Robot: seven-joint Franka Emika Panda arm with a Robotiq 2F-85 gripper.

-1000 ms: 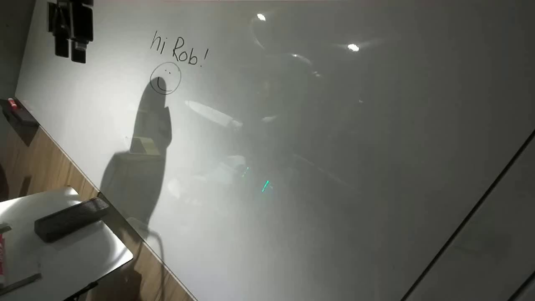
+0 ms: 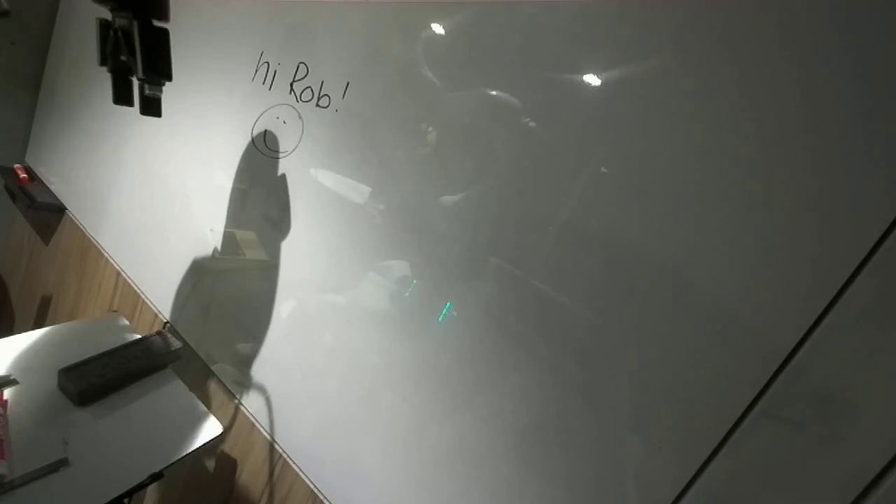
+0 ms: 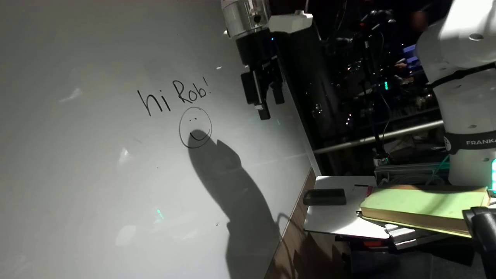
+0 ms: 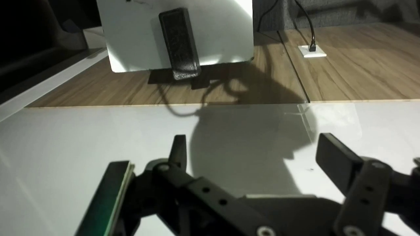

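Note:
My gripper is open, its two fingers wide apart in the wrist view with only the whiteboard behind the gap. In exterior view 2 the gripper [image 3: 272,109] hangs beside the writing, pointing down; exterior view 1 has the gripper [image 2: 137,108] at the top left. The whiteboard [image 2: 546,378] bears the black words "hi Rob!" [image 3: 174,95] above a drawn smiley face [image 3: 195,127]. A dark eraser-like block [image 4: 179,43] lies on a small white table [image 4: 224,31], with one end jutting past its edge. The gripper is well apart from that block.
A green book [image 3: 423,204] lies by the table, near the white robot base [image 3: 469,107]. A dark holder [image 2: 35,192] with a red item is fixed at the board's left edge. Wood panelling [image 4: 354,67] with a plugged cable [image 4: 313,37] borders the board.
My gripper has shifted slightly right and down in exterior view 1. The arm's shadow on the board has moved a little; the block and the writing are as they were.

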